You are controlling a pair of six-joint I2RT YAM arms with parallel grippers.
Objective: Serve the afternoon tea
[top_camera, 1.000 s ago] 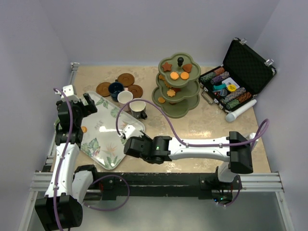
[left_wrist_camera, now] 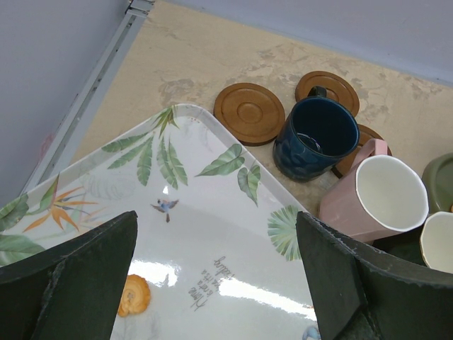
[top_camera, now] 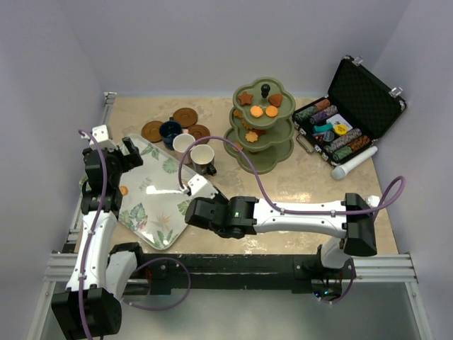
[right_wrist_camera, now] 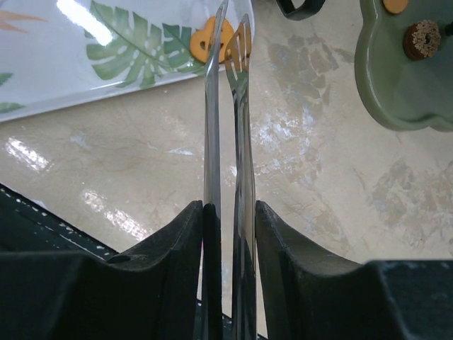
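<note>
A white leaf-patterned tray [top_camera: 148, 212] lies left of centre, holding a round cookie [left_wrist_camera: 133, 296]. An orange cookie [right_wrist_camera: 200, 44] sits at the tray's edge under the metal tongs [right_wrist_camera: 244, 177] in my right gripper. A green three-tier stand [top_camera: 262, 163] bears cookies. A blue mug [left_wrist_camera: 315, 138], pink mug [left_wrist_camera: 375, 198] and white mug [top_camera: 202, 153] stand beside the tray, near wooden coasters [left_wrist_camera: 249, 113]. My left gripper hangs open and empty over the tray.
An open case of chips [top_camera: 333, 127] and a white microphone-like object [top_camera: 354, 161] sit at the right back. Bare table [right_wrist_camera: 318, 191] lies right of the tray.
My right arm has shifted slightly to the right with the tongs. The left arm, tray, mugs and stand look unchanged.
</note>
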